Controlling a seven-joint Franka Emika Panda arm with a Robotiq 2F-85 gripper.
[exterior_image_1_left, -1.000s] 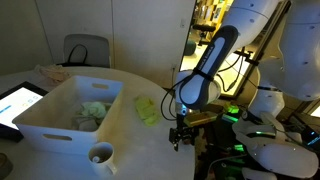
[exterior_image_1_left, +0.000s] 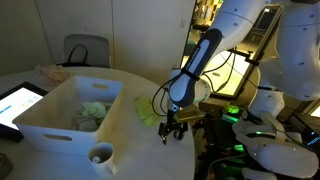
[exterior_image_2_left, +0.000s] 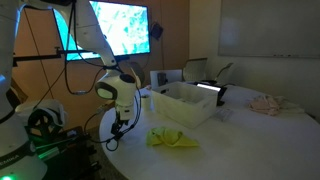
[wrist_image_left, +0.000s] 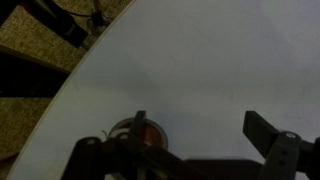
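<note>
My gripper (exterior_image_1_left: 172, 133) hangs open just above the white table (exterior_image_1_left: 140, 142), near its edge; in the wrist view mostly bare table shows between its spread fingers. A white mug (exterior_image_1_left: 102, 158) stands upright to the left of the gripper in the first exterior view. In the wrist view a round rim with a reddish-brown inside, part of a small dark object, lies beneath and partly behind one finger. A yellow-green cloth (exterior_image_2_left: 172, 138) lies flat on the table, apart from the gripper.
A large white box (exterior_image_1_left: 62, 137) with a pale green item (exterior_image_1_left: 92, 111) inside stands beyond the mug. A lit screen (exterior_image_1_left: 15, 105) is at the far left, and a pinkish cloth (exterior_image_2_left: 266, 104) lies farther off. Much of the table is clear.
The gripper has shifted a little left and slightly up in the first exterior view, and its fingers are still spread. Mug, box and cloth have stayed put.
</note>
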